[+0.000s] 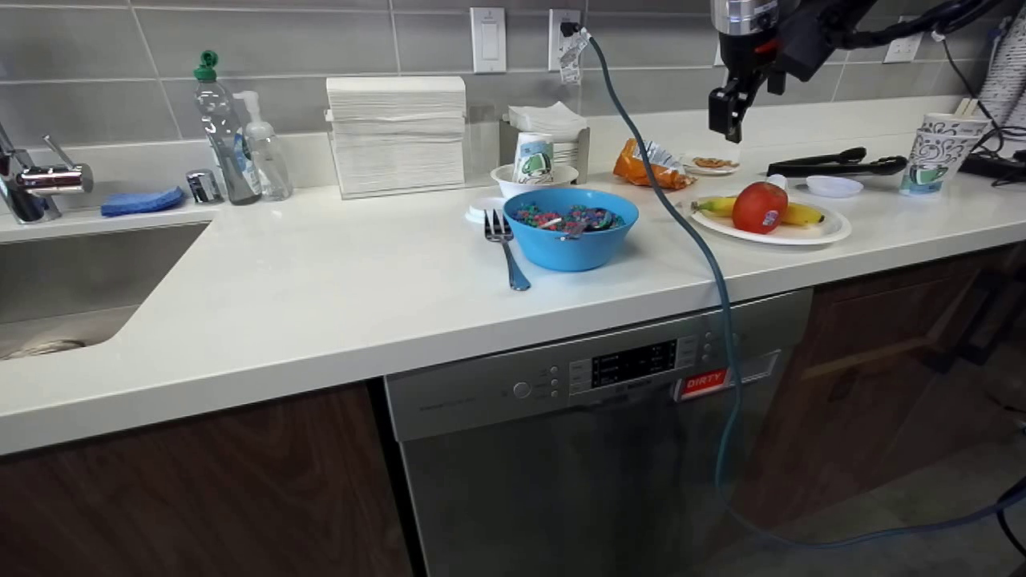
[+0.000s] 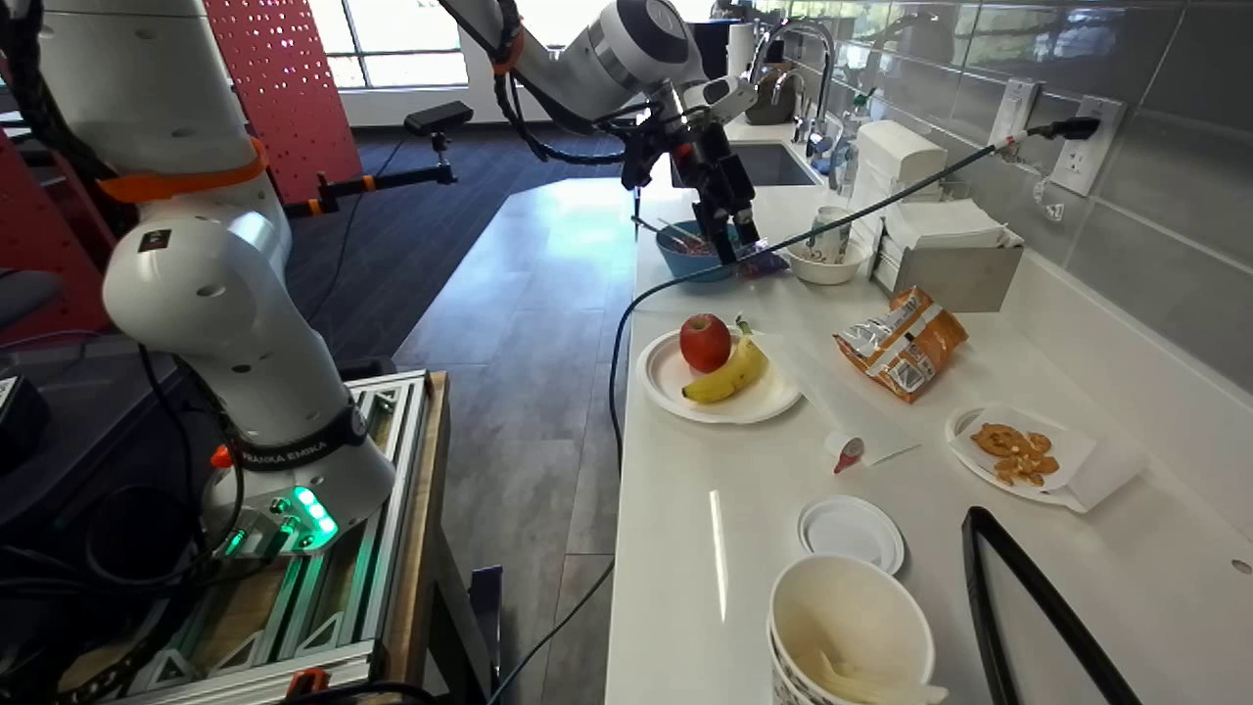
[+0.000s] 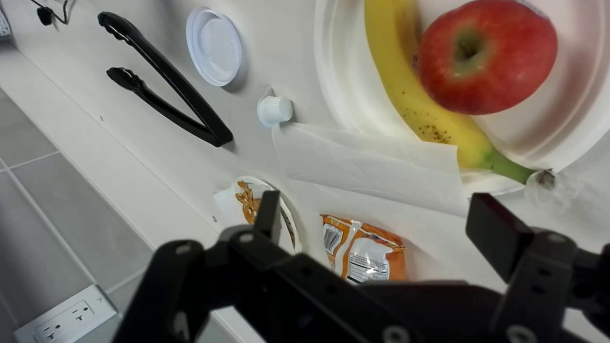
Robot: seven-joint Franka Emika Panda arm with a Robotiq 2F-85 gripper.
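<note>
My gripper is open, its two dark fingers wide apart with nothing held between them. It hangs in the air above the counter, and in exterior view 1 its tip (image 1: pixel 728 115) is above and behind the fruit plate. In the wrist view an orange snack bag (image 3: pixel 366 251) lies on the counter below the gap between the fingers. A red apple (image 3: pixel 486 57) and a yellow banana (image 3: pixel 394 74) rest on a white plate (image 3: pixel 337 63). Behind the left finger, a small plate of pretzel-like snacks (image 3: pixel 247 201) is partly hidden.
Black tongs (image 3: pixel 171 80), a white lid (image 3: pixel 214 45) and a small white cap (image 3: pixel 275 109) lie on the counter. A blue bowl (image 1: pixel 567 248) with a fork (image 1: pixel 510 255) beside it stands further left. A cable (image 1: pixel 707 250) crosses the counter's front edge. The counter's left part has soap bottles, a blue sponge and paper towels along the back.
</note>
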